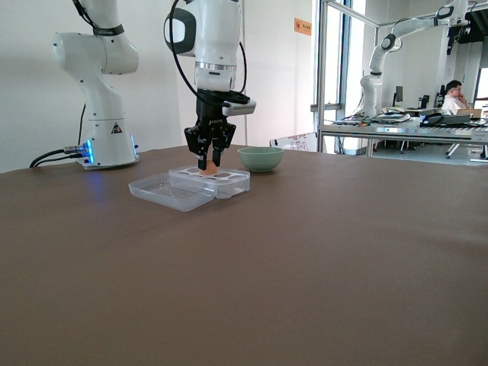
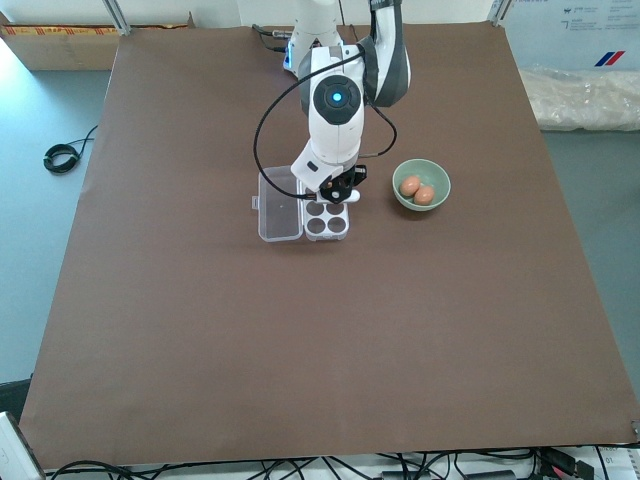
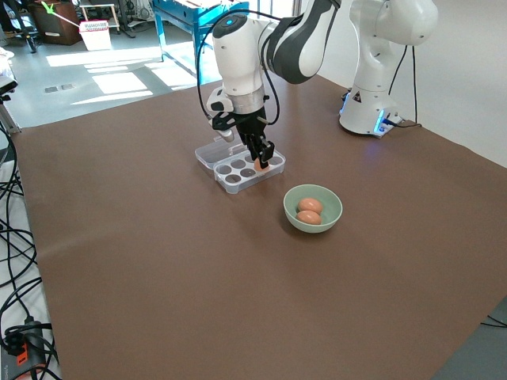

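Observation:
My gripper (image 1: 209, 160) is low over the white eight-hole egg tray (image 2: 326, 227) of a clear plastic box, whose open lid (image 2: 279, 220) lies beside it. An egg (image 1: 209, 169) sits at the tray between or just under my fingertips; it is partly hidden, and I cannot tell whether the fingers grip it. In the right view the tray (image 3: 234, 179) shows the egg (image 3: 259, 166) at its far end under the gripper (image 3: 261, 161). A green bowl (image 3: 313, 227) holds two brown eggs (image 3: 309, 218), apart from the tray.
The brown table (image 2: 330, 340) is clear in front of the box and around the bowl. Cables run along the table's outer edge. The base of my own white arm (image 1: 107, 130) stands at the back.

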